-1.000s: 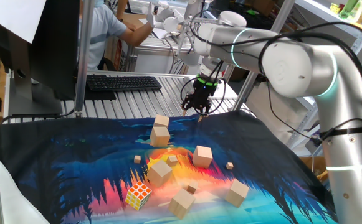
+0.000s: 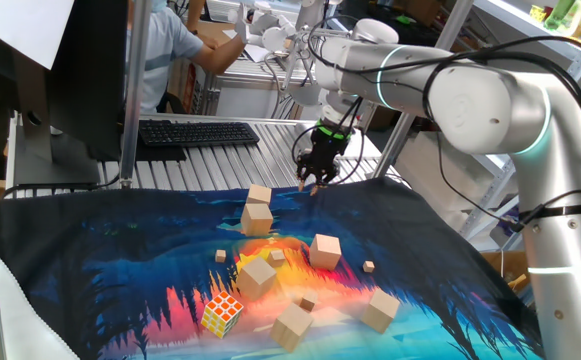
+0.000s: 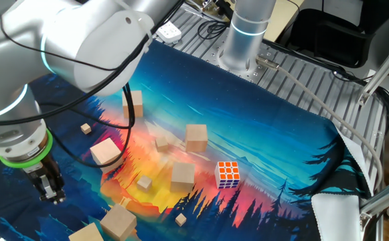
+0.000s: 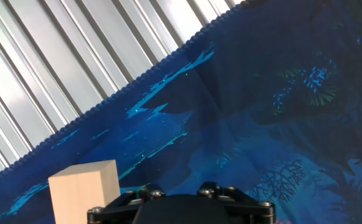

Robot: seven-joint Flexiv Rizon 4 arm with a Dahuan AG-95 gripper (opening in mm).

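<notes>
My gripper hangs over the dark far edge of the cloth, clear of every block. Its fingertips stand a little apart in exterior view 1, and nothing shows between them. The wrist view shows only black linkages at the bottom, with the fingertips hidden. A plain wooden block is at lower left there. Two large wooden blocks, one nearer and one behind it, are close together left of the gripper. A Rubik's cube with an orange top sits toward the front of the cloth.
More large wooden blocks, including one at centre right and one at front right, lie spread out with several small cubes. A keyboard lies on the slatted table beyond the cloth. Cloth at the far right is bare.
The gripper's fingertips appear closer together than a second ago, and the gripper looks slightly turned or shifted. The blocks and the Rubik's cube have not moved.
</notes>
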